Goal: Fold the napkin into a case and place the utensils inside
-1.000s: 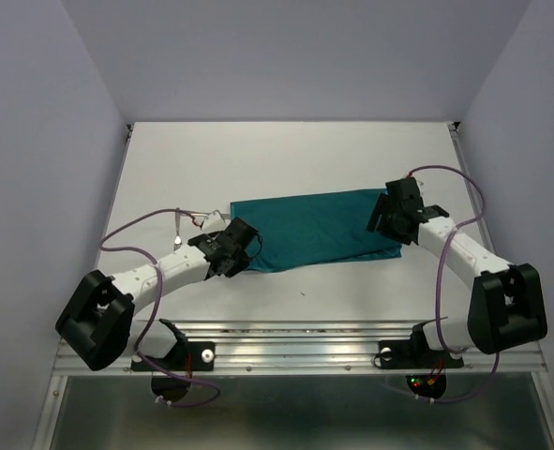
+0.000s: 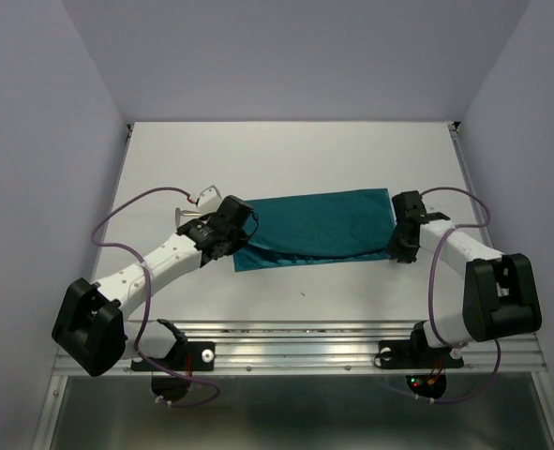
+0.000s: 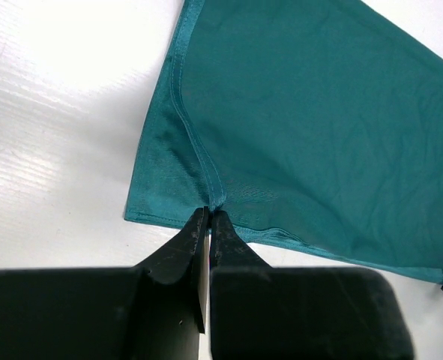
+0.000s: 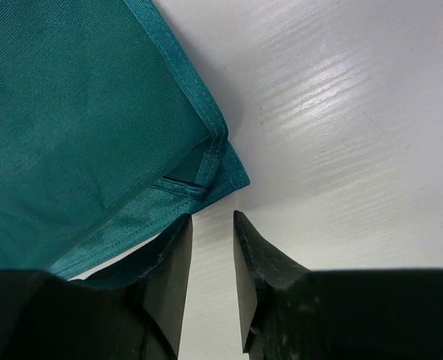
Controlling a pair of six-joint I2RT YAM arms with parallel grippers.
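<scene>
The teal napkin lies as a long folded rectangle across the table. My left gripper is shut on the corner of its upper layer at the near left, and a strip of the lower layer shows around that corner. At the near right corner, my right gripper stands part open, its fingertips just short of the cloth, with nothing between them. There the top layer's corner is bent over the lower layer's corner. Metal utensils lie left of the napkin, partly hidden by my left arm.
White table surface is free behind the napkin and in front of it. A metal rail runs along the table's front edge. Side walls stand close on both sides.
My left gripper has moved away from the front edge with the upper layer's corner, uncovering a strip beneath. My right gripper has come down to the near right corner, its fingers narrower.
</scene>
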